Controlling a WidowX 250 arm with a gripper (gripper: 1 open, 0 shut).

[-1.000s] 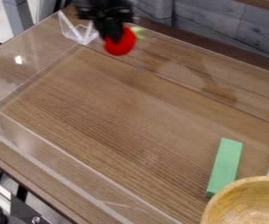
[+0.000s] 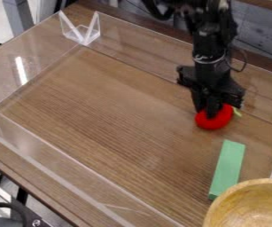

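Observation:
My gripper is low over the right side of the wooden table, shut on a round red object that sits at or just above the surface. A small green bit shows at the red object's right. The fingertips are partly hidden behind it.
A green bar lies at the front right, beside a tan bowl. A clear plastic holder stands at the back left. The middle and left of the table are otherwise clear. A dark cable shows at the lower left edge.
My gripper has carried the red object from the back left across to the right, near the green bar.

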